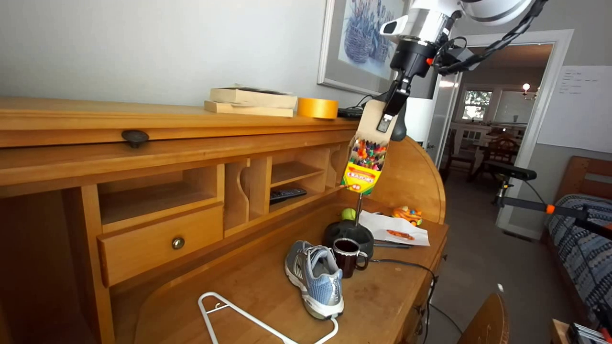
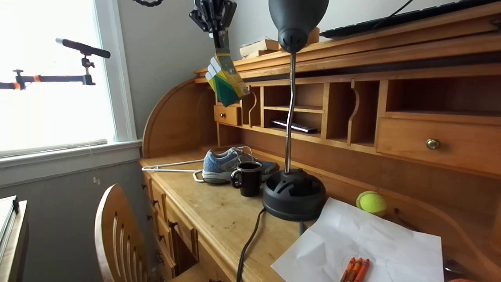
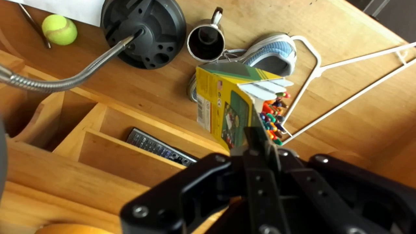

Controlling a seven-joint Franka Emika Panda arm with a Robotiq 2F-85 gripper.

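Observation:
A yellow and green crayon box [image 1: 362,172], full of coloured crayons, hangs in the air above the desk with its lid raised. My gripper [image 1: 385,123] is shut on that thin cardboard lid, and the box dangles below the fingertips. From the other side, the box [image 2: 227,82] hangs tilted under the gripper [image 2: 220,44], well above the desk. In the wrist view the box [image 3: 224,105] extends away from the gripper, and the crayons [image 3: 273,117] show at its open top.
Below stand a grey-blue shoe [image 1: 315,278], a dark mug [image 1: 347,256] and a black lamp [image 2: 293,195]. A white hanger [image 1: 252,318] lies nearby. Paper [image 2: 357,239] with orange crayons [image 2: 355,269] and a tennis ball [image 2: 371,203] lie beyond the lamp. The desk's front strip is mostly clear.

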